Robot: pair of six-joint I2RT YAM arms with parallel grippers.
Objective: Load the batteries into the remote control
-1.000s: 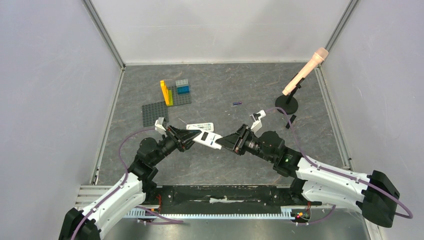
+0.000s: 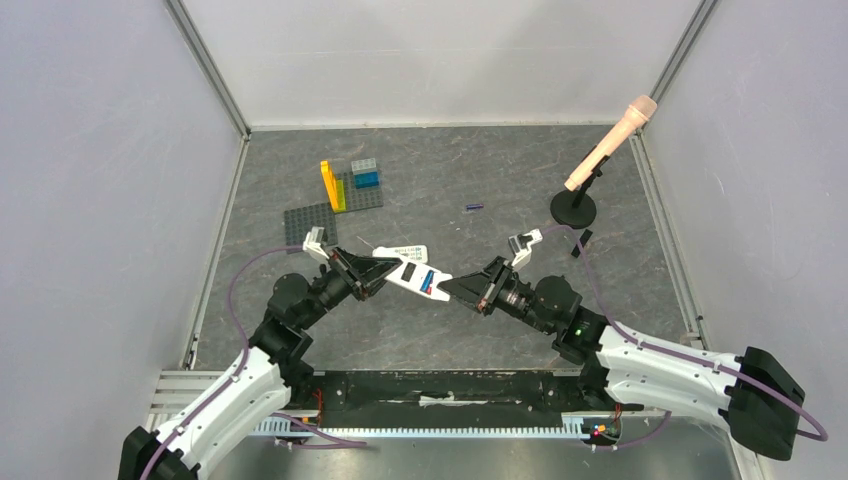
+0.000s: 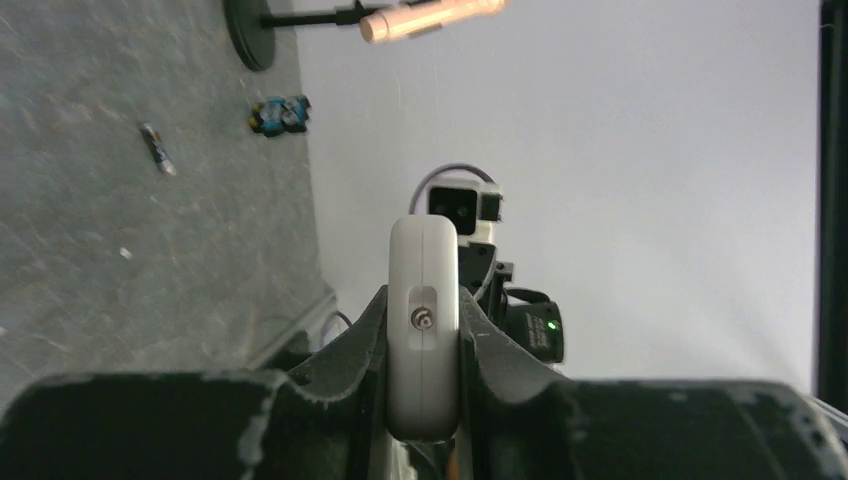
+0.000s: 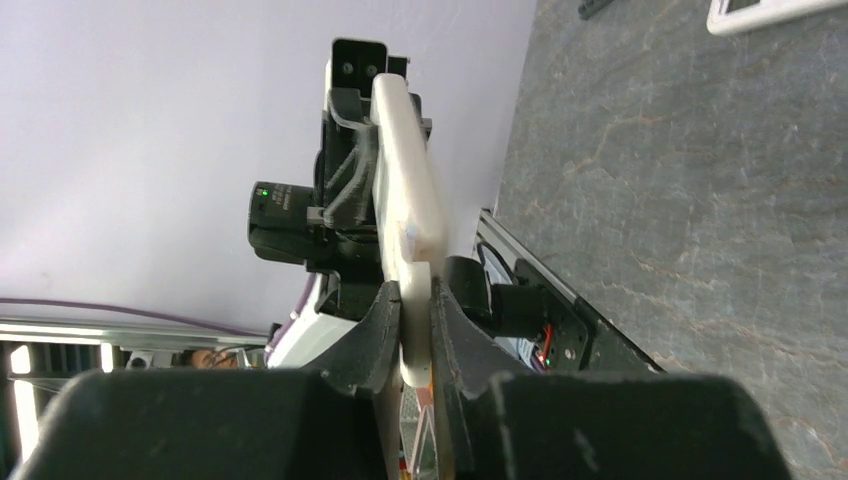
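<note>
The white remote [image 2: 408,275] is held in the air between both grippers, its battery bay facing up with a blue and red battery [image 2: 427,281] showing in it. My left gripper is shut on one end of the remote, seen end-on in its wrist view. My right gripper is shut on the other end. A loose dark blue battery [image 2: 474,207] lies on the floor behind. A white panel with small dark markings [image 2: 398,252] lies just behind the held remote.
Brick baseplates [image 2: 307,222] with yellow and blue bricks stand at the back left. A microphone on a black stand [image 2: 573,209] is at the back right, with a small black object [image 2: 582,243] beside it. The front floor is clear.
My right gripper has shifted slightly to the right, and more of the battery bay shows at that end. My left wrist has moved slightly up and left.
</note>
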